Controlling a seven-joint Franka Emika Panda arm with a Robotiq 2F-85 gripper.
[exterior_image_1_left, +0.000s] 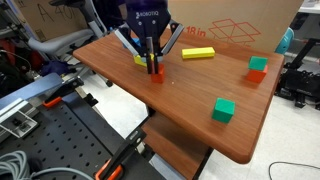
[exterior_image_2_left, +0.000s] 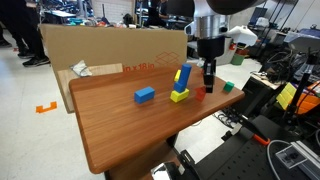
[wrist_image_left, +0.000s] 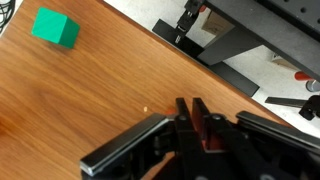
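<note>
A red block (exterior_image_1_left: 158, 76) stands on the wooden table, right at the fingertips of my gripper (exterior_image_1_left: 154, 68). From the other side, the same red block (exterior_image_2_left: 200, 94) shows just under the gripper (exterior_image_2_left: 206, 84). The fingers are drawn close together, low over the table. Whether they press on the block cannot be made out. In the wrist view, the dark fingers (wrist_image_left: 203, 125) fill the lower middle, with only a small orange-red bit showing beside them.
Close behind the gripper, a blue block (exterior_image_2_left: 183, 77) stands on a yellow one (exterior_image_2_left: 180, 95). Another blue block (exterior_image_2_left: 144, 94) lies apart. A flat yellow block (exterior_image_1_left: 198, 51), a lone green block (exterior_image_1_left: 223, 109) and a green block (exterior_image_1_left: 258, 63) on a red one are spread over the table.
</note>
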